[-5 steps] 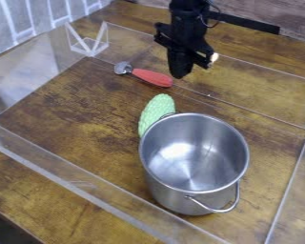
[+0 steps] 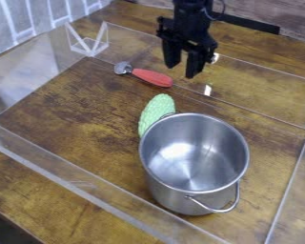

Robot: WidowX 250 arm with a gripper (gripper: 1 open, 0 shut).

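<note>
My black gripper (image 2: 186,55) hangs at the top centre, open, with no object visible between its fingers. Below and left of it lies a pizza cutter (image 2: 149,77) with a red handle. A green textured oval object (image 2: 156,111) lies in the middle. A large steel pot (image 2: 193,162) stands at the lower right, empty.
Clear low walls (image 2: 41,170) surround the wooden work surface (image 2: 79,119). A small white reflection shows on the clear wall just beside the gripper. The left half and the right side of the surface are largely free.
The gripper has shifted slightly over the last second, staying above and right of the pizza cutter. The objects on the surface have not moved.
</note>
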